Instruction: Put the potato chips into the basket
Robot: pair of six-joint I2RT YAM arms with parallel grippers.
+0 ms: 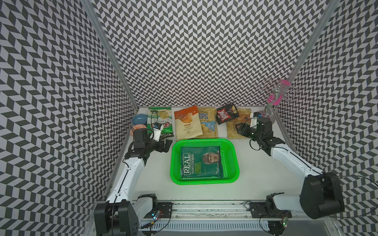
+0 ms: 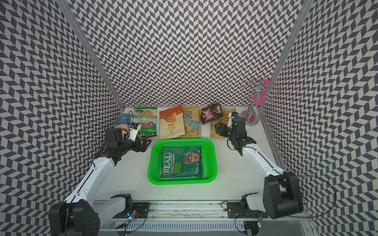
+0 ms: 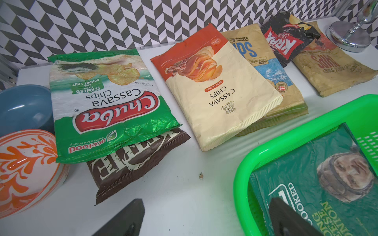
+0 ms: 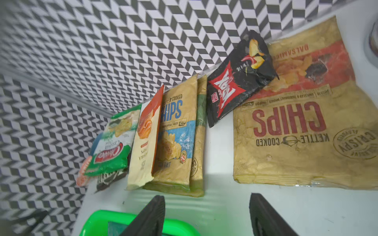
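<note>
A dark green REAL chips bag (image 1: 200, 161) lies flat inside the green basket (image 1: 236, 169). Behind the basket lie more bags: Chuba (image 3: 114, 110), orange cassava (image 3: 212, 98), blue-lettered kettle chips (image 4: 175, 133), black Krax (image 4: 240, 74) and red-lettered kettle chips (image 4: 299, 129). A brown bag (image 3: 130, 165) is partly under Chuba. My left gripper (image 1: 163, 146) is open and empty, left of the basket, with the brown bag ahead of it. My right gripper stands open and empty above the back right, near the red-lettered bag.
Two bowls, blue (image 3: 23, 106) and orange-patterned (image 3: 27, 177), sit at the left. A chrome stand with pink parts (image 2: 259, 94) stands at the back right corner. The table (image 1: 259, 169) is otherwise clear either side of the basket and along the front.
</note>
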